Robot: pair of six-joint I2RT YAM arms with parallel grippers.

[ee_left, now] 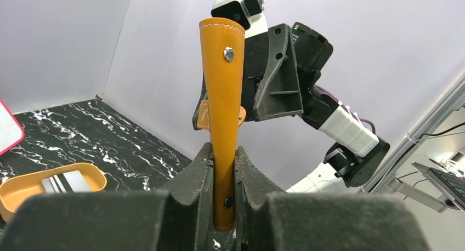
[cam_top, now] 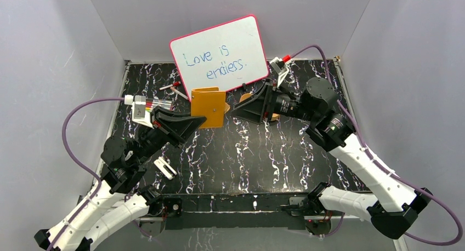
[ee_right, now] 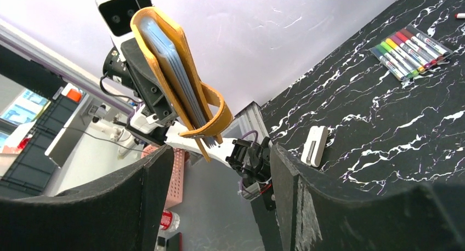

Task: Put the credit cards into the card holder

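Observation:
My left gripper point(cam_top: 202, 122) is shut on the yellow card holder point(cam_top: 208, 108), held upright above the table. In the left wrist view the holder point(ee_left: 222, 86) stands edge-on between the fingertips. Its open side faces the right wrist camera, where the holder's orange leather point(ee_right: 156, 15) wraps several pale inner sleeves point(ee_right: 175, 70), and a strap with a snap sticks out. I cannot tell whether cards are in those sleeves. To its right my right gripper point(cam_top: 236, 115) is open, nothing between its fingers, a short gap from the holder. Grey-white cards point(ee_left: 75, 181) lie in a yellow tray point(ee_left: 33, 178).
A whiteboard point(cam_top: 219, 53) leans at the back. Coloured markers in a pouch point(ee_right: 411, 51) lie at the left of the table, with a small white object point(ee_right: 314, 146) in front of them. The middle and front of the black marble table point(cam_top: 247, 163) are clear.

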